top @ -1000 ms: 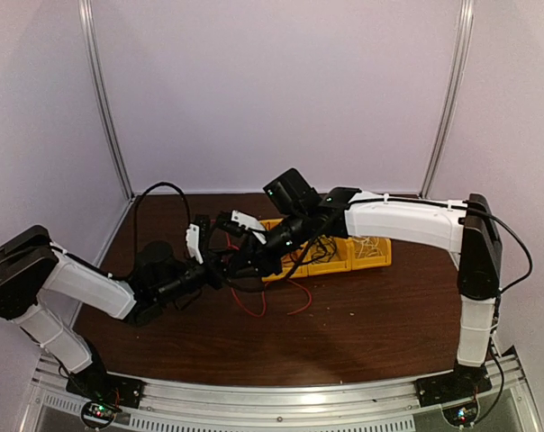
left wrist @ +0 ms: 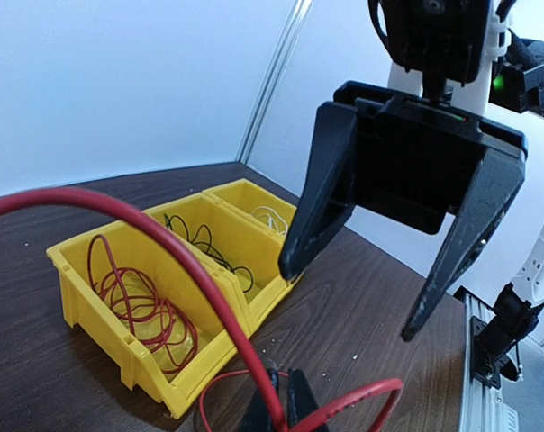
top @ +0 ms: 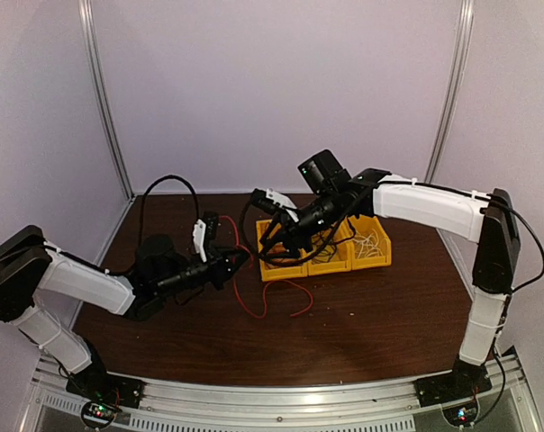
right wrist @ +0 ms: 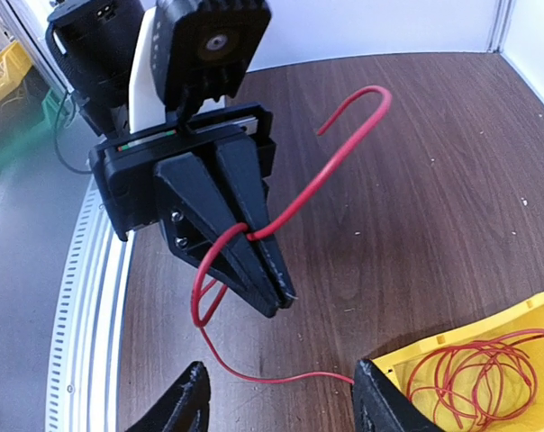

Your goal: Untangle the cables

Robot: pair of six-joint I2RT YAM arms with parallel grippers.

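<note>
A red cable (top: 239, 294) runs from my left gripper (top: 240, 257) down to the table, where it curves in front of the yellow bins. In the right wrist view, my left gripper's fingers (right wrist: 225, 200) are shut on this red cable (right wrist: 330, 166), and a short hooked end sticks out past them. My right gripper stands open close by, empty between its wide-spread fingers. The left bin (left wrist: 99, 317) contains a coiled red cable (left wrist: 150, 306). Dark cable (left wrist: 204, 245) lies in the middle bin, white cable (top: 369, 245) in the right one.
The three yellow bins stand side by side behind and right of the grippers. My right arm (top: 425, 203) reaches across above them. Bare brown tabletop (top: 371, 333) stretches along the front and right.
My right gripper has drawn back to the right and away from the left one, leaving a gap. The left gripper has shifted slightly right, still with the red cable.
</note>
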